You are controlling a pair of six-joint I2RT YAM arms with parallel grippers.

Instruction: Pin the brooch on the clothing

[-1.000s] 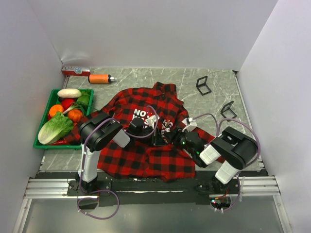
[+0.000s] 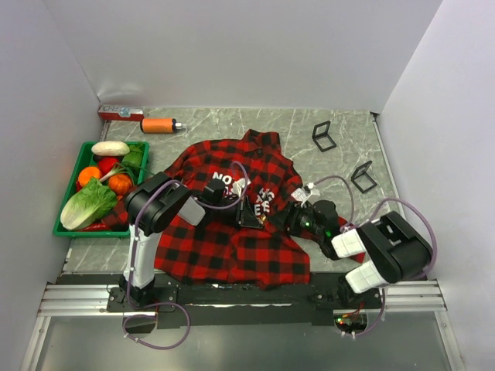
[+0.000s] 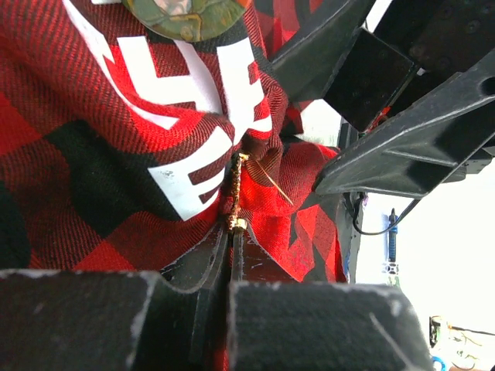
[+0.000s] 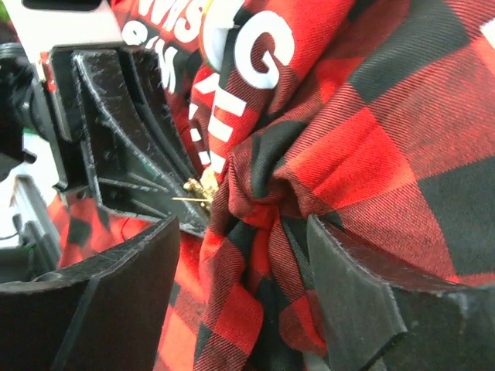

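The gold brooch point(image 3: 237, 189) is edge-on in the left wrist view, its lower end between the tips of my left gripper, which is shut on it. Its thin pin point(image 3: 271, 184) sticks out free to one side, swung away from the brooch's body. Red-and-black checked clothing point(image 2: 232, 251) lies spread on the table, bunched up around the brooch. In the right wrist view, a raised fold point(image 4: 267, 201) of that cloth rises between the parted fingers of my right gripper. The brooch's front is hidden.
A round badge point(image 3: 188, 17) lies on the printed chest beside the brooch. The green basket point(image 2: 58, 224) of vegetables stands left, an orange bottle point(image 2: 158, 125) behind. Two black frames point(image 2: 323, 136) lie at the right. Both grippers are close together.
My right arm has swung outward to the right, its gripper still near the brooch. The left arm has barely moved and keeps hold of the brooch.
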